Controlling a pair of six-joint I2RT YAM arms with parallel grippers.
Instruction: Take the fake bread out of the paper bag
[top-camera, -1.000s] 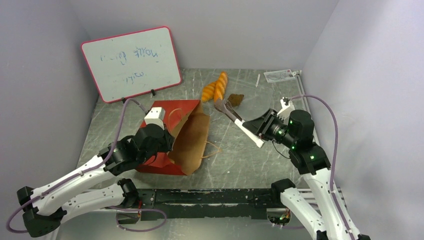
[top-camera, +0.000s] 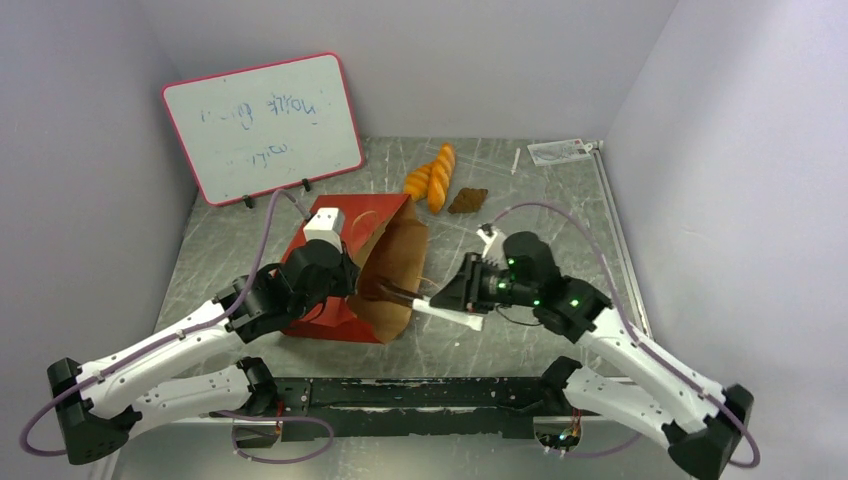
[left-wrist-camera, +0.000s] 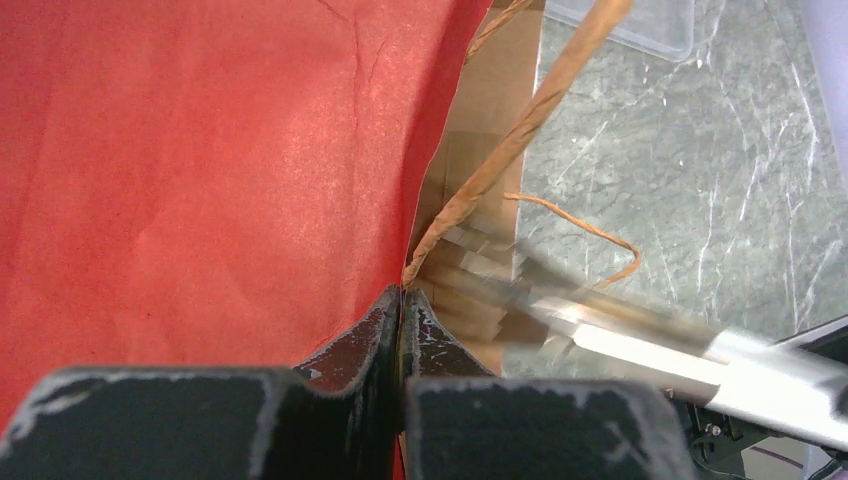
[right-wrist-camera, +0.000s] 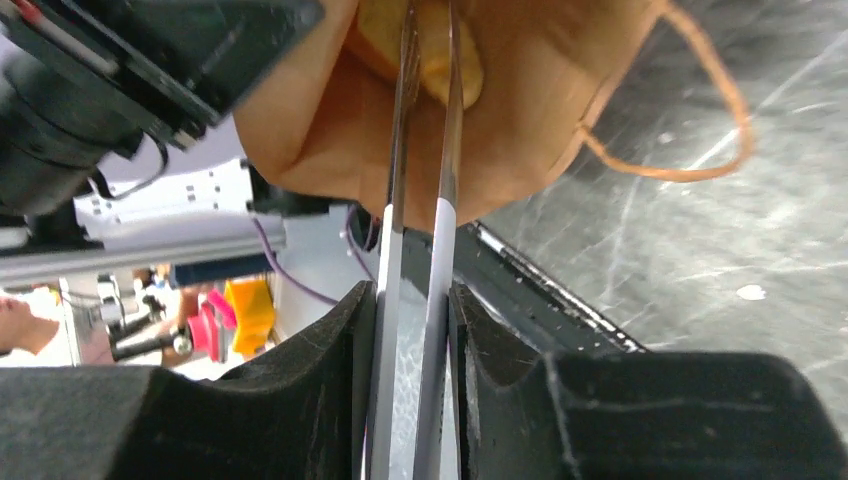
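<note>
The red paper bag lies on its side with its brown mouth facing right. My left gripper is shut on the bag's edge beside a twisted paper handle. My right gripper is shut on white-handled tongs, whose two arms stand slightly apart. Their dark ends reach into the bag's mouth. Behind the tongs, inside the bag, yellow-orange bread shows in the right wrist view; whether the tongs touch it I cannot tell. Two fake loaves lie outside, behind the bag.
A flat brown piece lies right of the loaves, by a clear tray. The whiteboard stands at the back left. A white card lies at the back right. The right part of the table is otherwise free.
The tongs have swung with my right arm toward the front left, from outside the bag into its mouth. My left gripper and the bag edge moved slightly right.
</note>
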